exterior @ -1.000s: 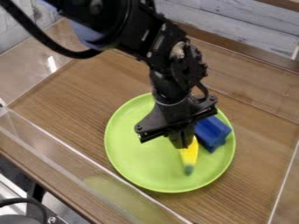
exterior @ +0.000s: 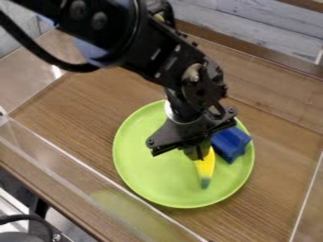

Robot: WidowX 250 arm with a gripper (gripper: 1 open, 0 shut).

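Note:
My gripper (exterior: 195, 146) is low over a green plate (exterior: 151, 175), at the upper end of a yellow object (exterior: 205, 170) with a greenish tip, which lies on the plate. Its fingertips are dark and partly hidden, so what, if anything, is between them cannot be made out. A blue block (exterior: 232, 142) rests on the plate just right of the gripper.
The wooden tabletop (exterior: 89, 104) is clear to the left of the plate and to its right. A clear barrier runs along the front left edge, with cables beyond it. White planks (exterior: 252, 28) line the back.

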